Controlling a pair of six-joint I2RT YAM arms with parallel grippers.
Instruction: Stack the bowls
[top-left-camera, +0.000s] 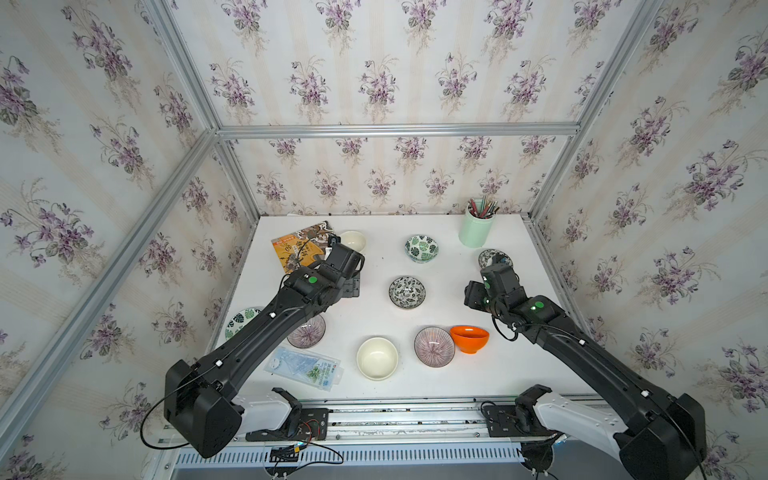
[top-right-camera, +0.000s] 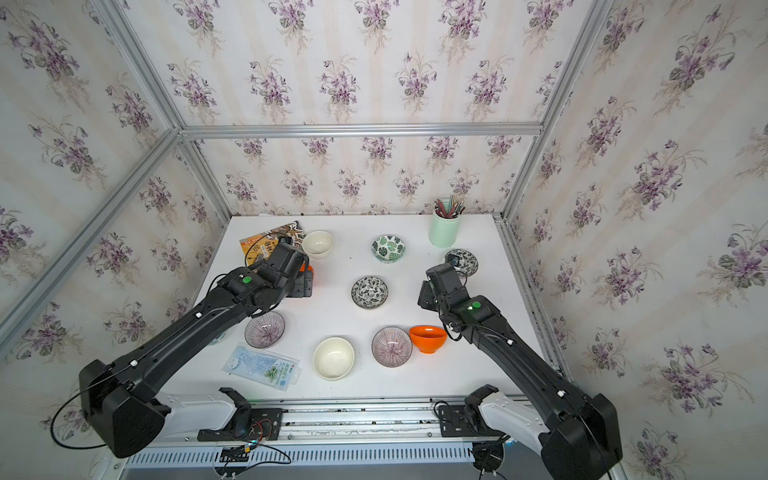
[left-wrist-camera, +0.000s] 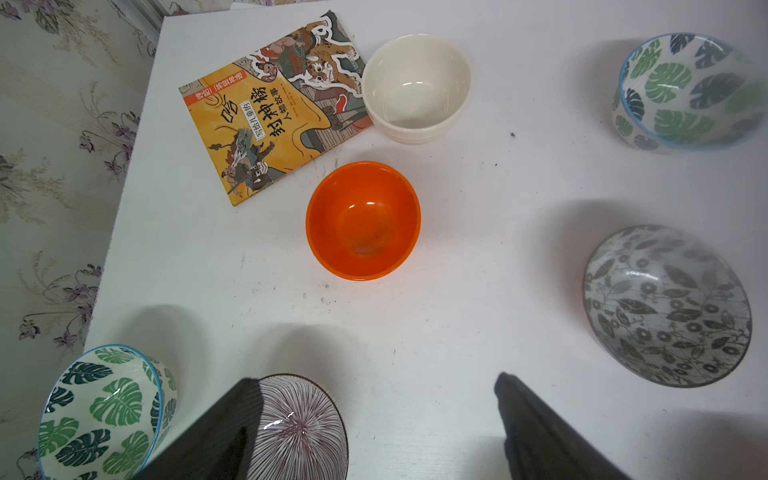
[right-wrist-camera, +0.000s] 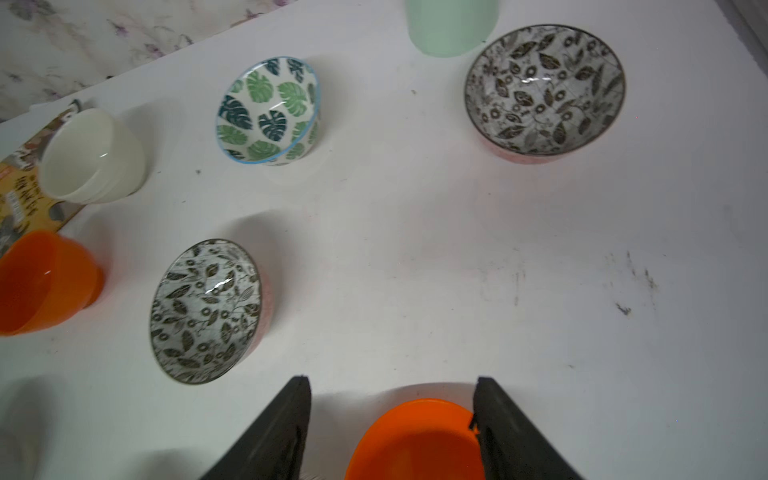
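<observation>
An orange bowl (top-left-camera: 469, 341) is tilted with its side showing, just right of a purple-lined bowl (top-left-camera: 434, 346); whether it touches the table is unclear. Above and behind it stands my right gripper, fingers apart. The bowl's rim appears close to the right finger in the right wrist view; contact cannot be made out. My left gripper is open and empty over the left side. Ahead of it sits another orange bowl (left-wrist-camera: 364, 221), with a cream bowl (left-wrist-camera: 416, 84) beyond. Grey leaf-patterned bowls (right-wrist-camera: 209, 310) and a green-leaf bowl (right-wrist-camera: 272, 108) stand upright.
Another cream bowl (top-left-camera: 377, 358) and a second purple-lined bowl (top-right-camera: 265, 329) are near the front. A green-leaf bowl (left-wrist-camera: 104, 412) lies far left. A book (left-wrist-camera: 276, 108), a blue packet (top-right-camera: 260, 366) and a green pen cup (top-right-camera: 443, 232) surround the bowls.
</observation>
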